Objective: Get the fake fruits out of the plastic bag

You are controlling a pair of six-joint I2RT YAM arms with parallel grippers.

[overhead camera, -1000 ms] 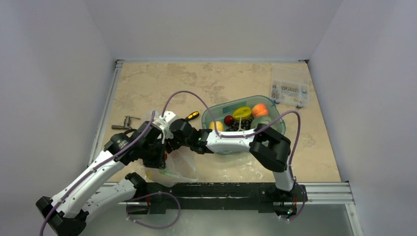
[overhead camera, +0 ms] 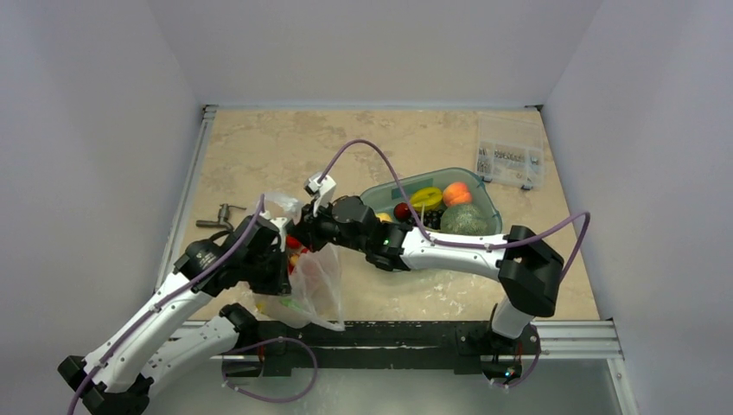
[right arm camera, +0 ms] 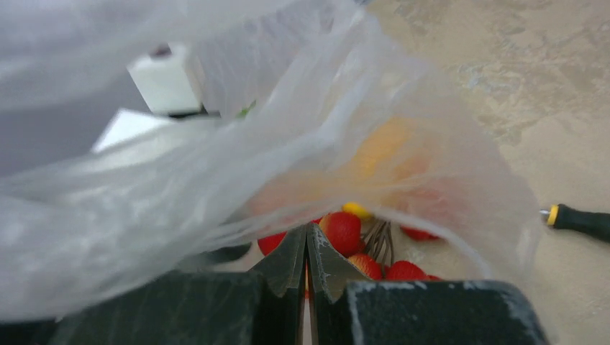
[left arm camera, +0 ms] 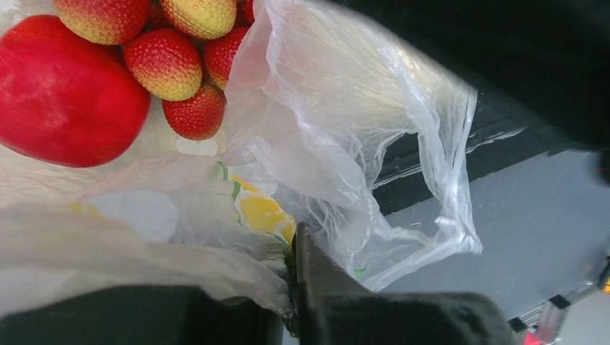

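Note:
The clear plastic bag (overhead camera: 320,290) lies at the front left of the table. Seen from the left wrist, its film (left arm camera: 345,122) gathers at the tips of my left gripper, which is shut on it. A glossy red fruit (left arm camera: 68,93) and a bunch of lychees (left arm camera: 164,65) show beside the bag film. My right gripper is shut, and nothing shows between its fingers; it points down at red fruits (right arm camera: 342,231). Bag film hangs across much of the right wrist view. From above, both arms partly cover bag and fruits.
A green basket (overhead camera: 496,212) at centre right holds a banana (overhead camera: 426,198), a peach (overhead camera: 456,194) and other fruits. At the back right stands a clear parts box (overhead camera: 510,156). A metal tool (overhead camera: 221,216) lies left, and a screwdriver (right arm camera: 586,221) lies near the bag.
My right gripper has shifted a little and its arm has swung, with the elbow farther right and forward. More red fruit shows beside the bag. The left arm is nearly still.

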